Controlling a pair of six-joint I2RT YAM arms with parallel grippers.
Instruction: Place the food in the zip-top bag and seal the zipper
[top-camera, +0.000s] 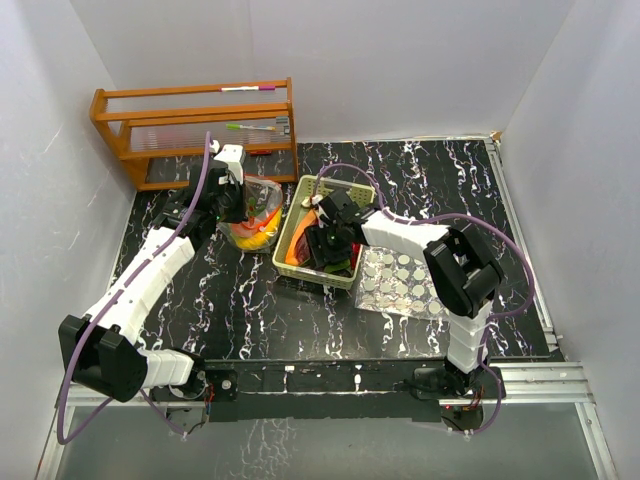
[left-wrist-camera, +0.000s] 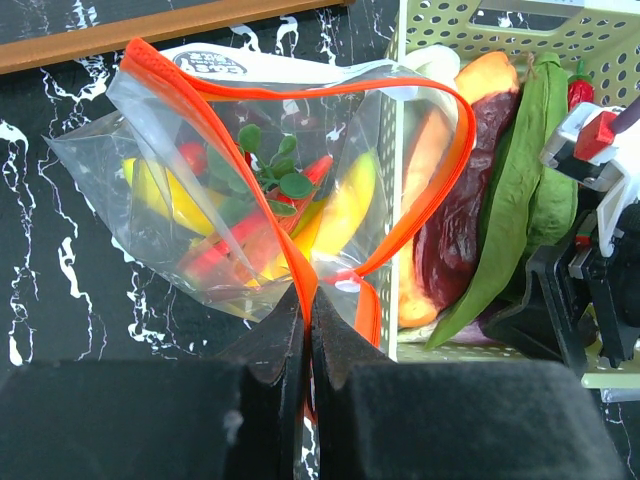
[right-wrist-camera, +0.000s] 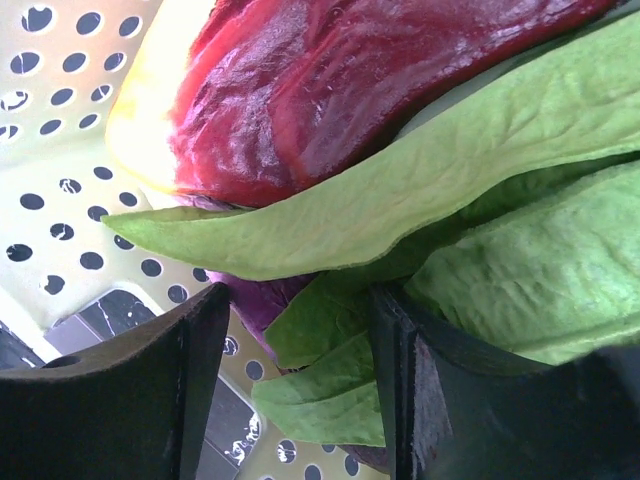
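Observation:
My left gripper is shut on the orange zipper edge of the clear zip top bag (left-wrist-camera: 230, 220), whose mouth gapes and which holds yellow, red and leafy play food. Beside it, the pale green basket (top-camera: 283, 237) holds a yellow-edged dark red meat piece (left-wrist-camera: 455, 220), long green leaves (left-wrist-camera: 500, 220), a purple item and a red pepper (left-wrist-camera: 580, 88). My right gripper is down inside the basket, its fingers parted over the leaves and purple item; whether anything is between them is unclear.
A wooden rack (top-camera: 190, 115) with pens stands at the back left. A sheet with round marks (top-camera: 400, 290) lies right of the basket. The front of the dark marble table is clear.

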